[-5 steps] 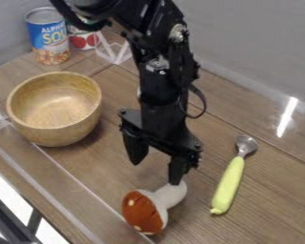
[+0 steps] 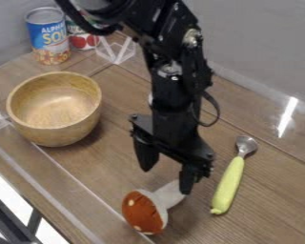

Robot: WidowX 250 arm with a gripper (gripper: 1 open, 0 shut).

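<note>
The black gripper [image 2: 168, 172] hangs over the middle of the wooden table, fingers pointing down and spread apart, with nothing seen between them. Just below it lies a toy mushroom [image 2: 142, 212] with an orange-brown cap and white stem, on its side; the right finger is close above the stem, and whether it touches cannot be told. To the right lies a spoon-like utensil [image 2: 229, 183] with a yellow-green handle and metal head.
A wooden bowl [image 2: 53, 127] sits at the left. Behind it stand a blue can [image 2: 49, 38] and a red-and-white can [image 2: 83, 36] against the wall [image 2: 257, 48]. The table's edge is at the lower left.
The arm has shifted very slightly, with the right finger a little different in position over the stem. The objects look unmoved.
</note>
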